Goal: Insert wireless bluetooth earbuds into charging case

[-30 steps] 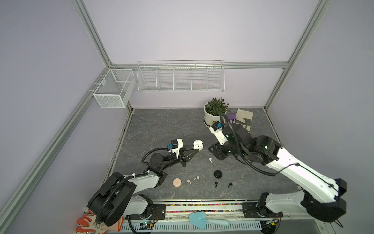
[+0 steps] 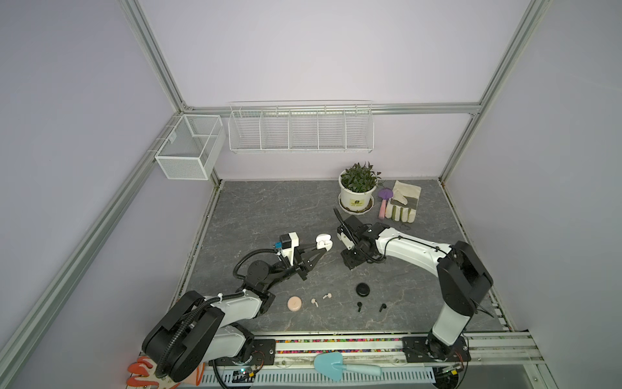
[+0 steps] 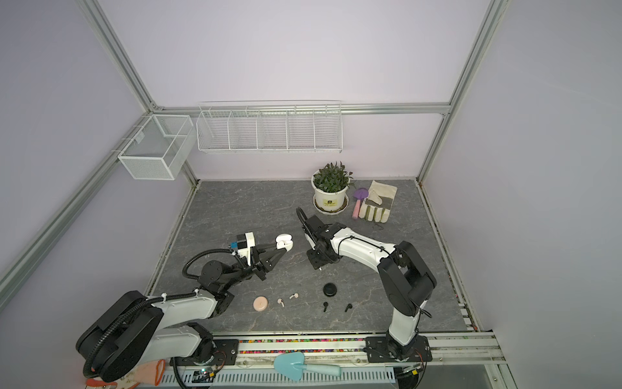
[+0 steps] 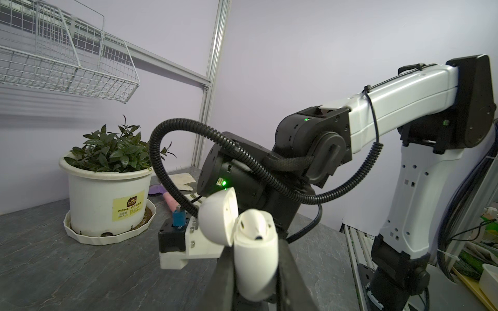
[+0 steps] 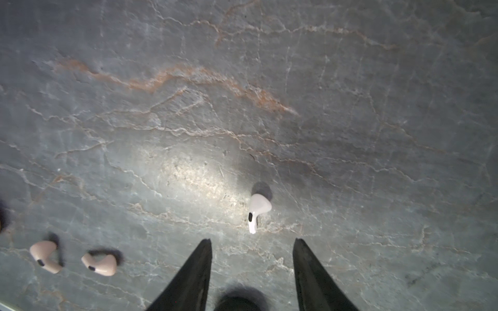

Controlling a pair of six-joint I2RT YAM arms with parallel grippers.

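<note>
My left gripper is shut on the white charging case (image 4: 255, 264), held upright above the table with its lid (image 4: 219, 216) swung open to the left. A rounded white shape (image 4: 252, 224) with a dark spot, seemingly an earbud's head, shows in the case's top. On the grey table lies a white earbud (image 5: 258, 204), stem towards my right gripper. That gripper points down, open and empty; the earbud sits just ahead of the gap between its fingertips. In the top left view the right hand hides this earbud.
Two pinkish earbuds (image 5: 105, 264) lie left of the right gripper. A pink case (image 2: 294, 303), a round black case (image 2: 362, 289) and two black earbuds (image 2: 383, 307) rest near the front edge. A potted plant (image 2: 355, 197) stands behind the right arm.
My right gripper has come down and left over the white earbud, which was uncovered before. The left gripper, with the open case, has shifted slightly left.
</note>
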